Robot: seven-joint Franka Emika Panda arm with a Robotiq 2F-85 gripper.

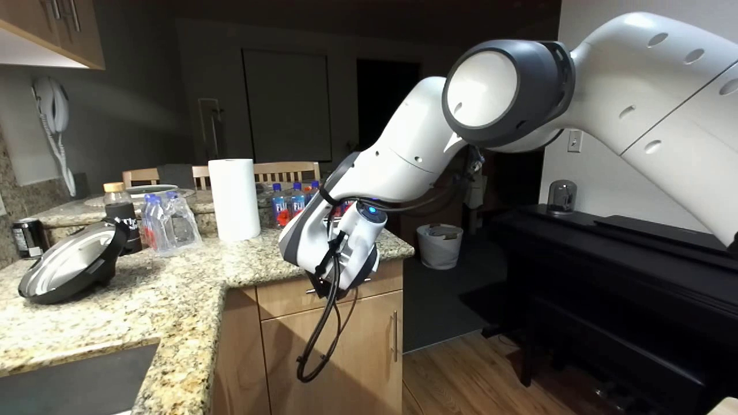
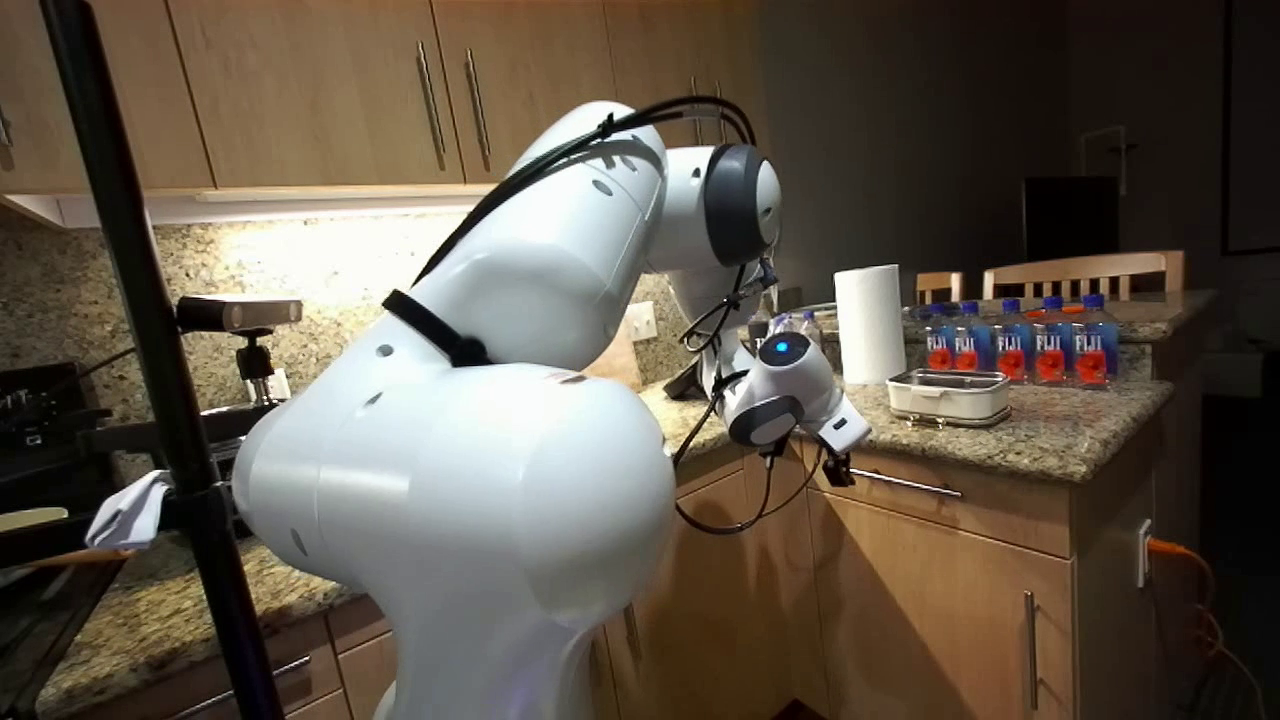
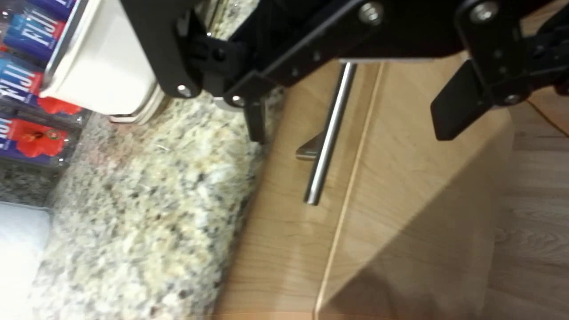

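Observation:
In the wrist view my gripper stands open, its two black fingers wide apart with empty space between them. Behind that gap runs a metal bar handle (image 3: 331, 136) on a wooden drawer front (image 3: 288, 213), just under the counter edge. One finger (image 3: 256, 120) is at the counter side of the handle, the other over the cabinet door below; neither visibly touches the bar. Exterior view 2 has the gripper (image 2: 840, 470) close to the left end of the drawer handle (image 2: 906, 484). The drawer looks shut. Exterior view 1 mostly hides the fingers behind the wrist.
A cream open-topped box (image 2: 950, 396) sits on the granite counter (image 2: 1056, 432) above the drawer, with several water bottles (image 2: 1052, 342) behind it. A paper towel roll (image 1: 233, 200) stands nearby. A dark lid (image 1: 72, 263) leans on the left counter. Cables (image 1: 325, 346) hang from the wrist.

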